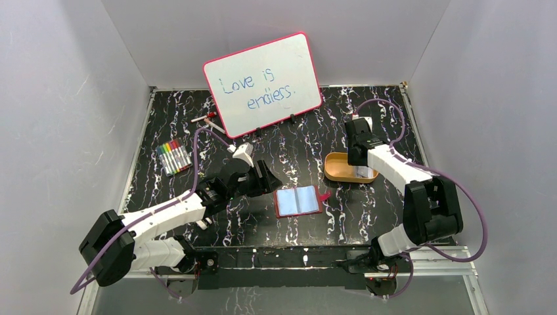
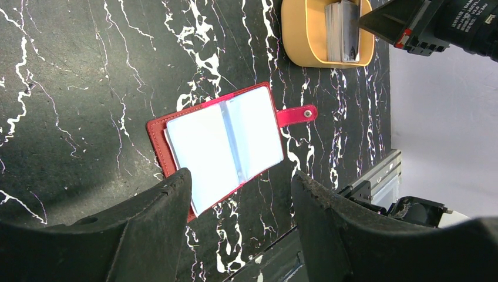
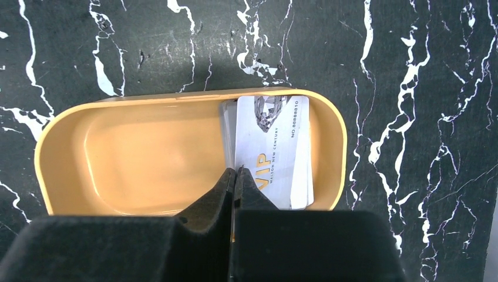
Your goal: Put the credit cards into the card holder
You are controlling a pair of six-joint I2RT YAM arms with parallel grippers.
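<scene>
Several credit cards (image 3: pixel 276 147) lean together at the right end of a tan tray (image 3: pixel 135 158); the front one is white with VIP printed on it. Over this stack my right gripper is shut, its tips overlapping the front card's edge in the right wrist view. Whether a thin card is between them cannot be made out. The red card holder (image 2: pixel 157 130) lies spread flat on the table, its clear sleeves (image 2: pixel 205 153) facing up. Left of it, my left gripper (image 1: pixel 270 176) holds its fingers apart with nothing between them.
A whiteboard (image 1: pixel 263 85) with writing stands at the back. Coloured markers (image 1: pixel 174 157) lie at the left, and loose pens (image 1: pixel 203 118) rest by the board. Bare table separates the holder from the tray.
</scene>
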